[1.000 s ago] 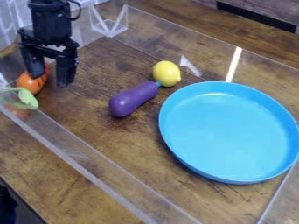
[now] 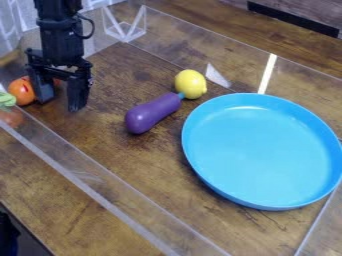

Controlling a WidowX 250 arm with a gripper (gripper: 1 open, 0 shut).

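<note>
My black gripper (image 2: 58, 76) is low at the upper left, open, its two fingers pointing down. A small orange carrot (image 2: 20, 92) with pale green leaves lies beside the left finger at the left edge; its far end is partly hidden, and I cannot tell whether it touches the finger. A purple eggplant (image 2: 152, 113) lies in the middle, and a yellow lemon (image 2: 189, 83) lies behind it to the right.
A large blue plate (image 2: 261, 152) fills much of the right side. The wooden table (image 2: 127, 195) is bare at the front and back. Clear walls seem to run along the left and front.
The gripper has shifted slightly, and the carrot beside it has moved a little, with its leafy end now higher at the left edge. The other objects are unchanged.
</note>
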